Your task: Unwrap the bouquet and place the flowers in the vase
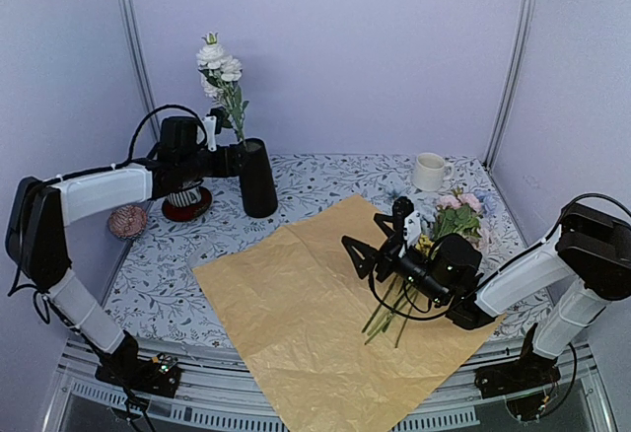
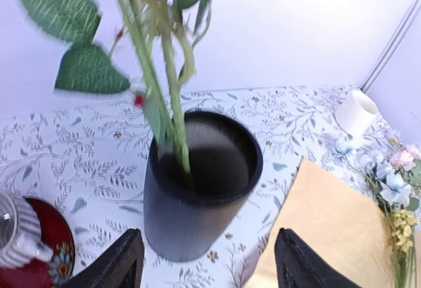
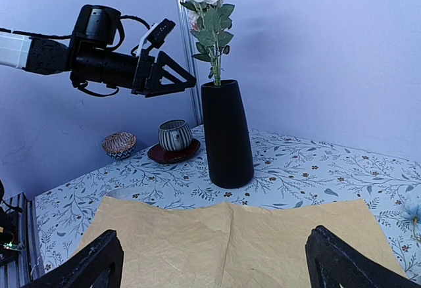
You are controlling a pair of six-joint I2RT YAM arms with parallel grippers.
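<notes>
White flowers (image 1: pixel 219 62) with green leaves stand in the tall black vase (image 1: pixel 258 180) at the back left. In the left wrist view their stems (image 2: pixel 172 97) go down inside the vase's wide mouth, toward its left side. My left gripper is open just left of the stems, above the vase rim, with nothing between its fingers. More flowers (image 1: pixel 458 217), pink, blue and yellow, lie at the right on brown paper (image 1: pixel 296 304), partly hidden under the right arm. Over the paper, my right gripper (image 1: pixel 364 233) stands open and empty.
A white mug (image 1: pixel 430 172) stands at the back right. Left of the vase are a striped cup (image 3: pixel 175 135) on a dark red saucer (image 3: pixel 172 156) and a patterned bowl (image 3: pixel 119 144). The paper's left part is clear.
</notes>
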